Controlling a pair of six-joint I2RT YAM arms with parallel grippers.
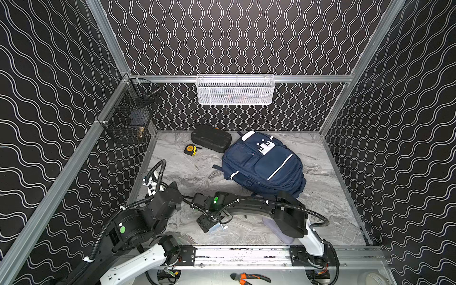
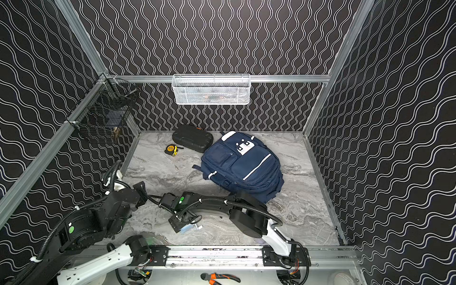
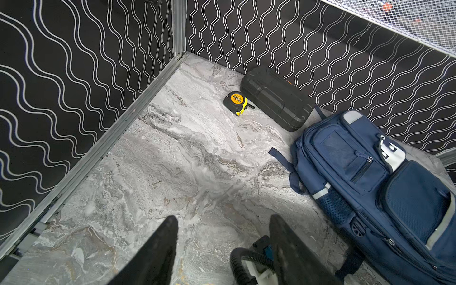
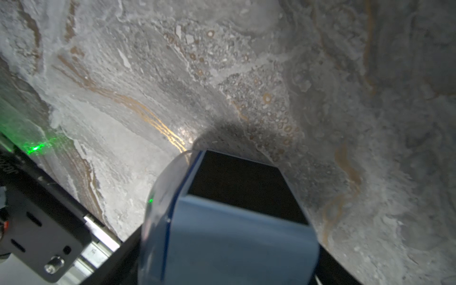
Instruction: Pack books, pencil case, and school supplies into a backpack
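Observation:
A navy backpack (image 1: 263,163) lies flat on the marbled table, its flaps looking closed. A grey-purple elongated case (image 1: 279,231) lies near the front edge, partly covered by the right arm. My right gripper (image 1: 210,223) is low over the front middle of the table. In the right wrist view, a light-blue box-like item (image 4: 242,247) with a dark top and a clear side fills the space between its fingers; whether they grip it is unclear. My left gripper stands open above bare table, nothing between its fingers.
Left of the backpack sit a black hard case (image 1: 211,138) and a yellow-black tape measure (image 1: 190,149). A white mesh basket (image 1: 235,90) hangs on the back wall, a black wire basket (image 1: 128,124) on the left. Free table lies left of the backpack.

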